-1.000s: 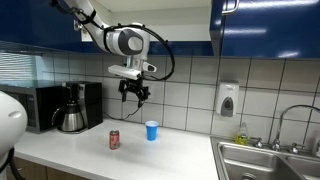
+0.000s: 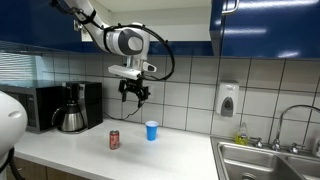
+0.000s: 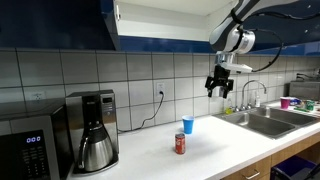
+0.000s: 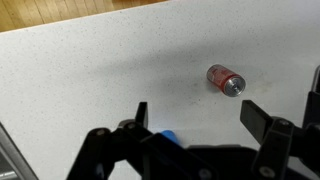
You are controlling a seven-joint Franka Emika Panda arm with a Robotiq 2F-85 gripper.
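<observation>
A red can with a silver top (image 4: 226, 81) stands on the white counter (image 2: 175, 157). Farther back on the same surface is a blue cup (image 2: 151, 131), which shows only in part in the wrist view, behind the gripper. High above the counter hangs my gripper, pointing down. Its two black fingers are spread wide apart with nothing between them. Neither the can nor the cup is touched.
A coffee maker with a steel carafe (image 3: 96, 133) and a black microwave (image 3: 27, 148) stand at one end. At the other end lie the sink (image 2: 255, 163) and faucet (image 2: 290, 125). Blue cabinets (image 2: 270, 30) hang overhead. Much of the counter's middle is bare.
</observation>
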